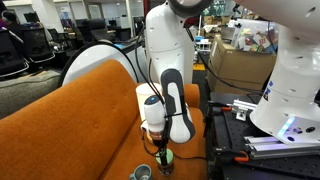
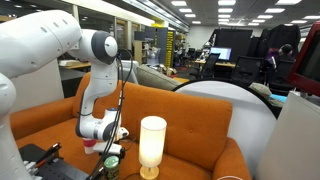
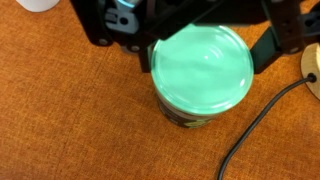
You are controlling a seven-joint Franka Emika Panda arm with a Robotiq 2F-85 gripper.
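Note:
A jar with a pale green lid [image 3: 203, 68] stands on the orange couch seat, seen from above in the wrist view. My gripper [image 1: 163, 155] is low over it and open, with dark fingers [image 3: 267, 48] on either side of the lid. Whether either finger touches the jar I cannot tell. The same jar [image 2: 111, 168] shows beneath the gripper in exterior view 2, partly covered by the fingers.
Beside the jar is a greyish cup [image 1: 142, 172]. A lit white lamp [image 2: 152, 143] stands close by, its cable [image 3: 250, 132] running over the seat. The orange backrest [image 2: 190, 112] rises behind.

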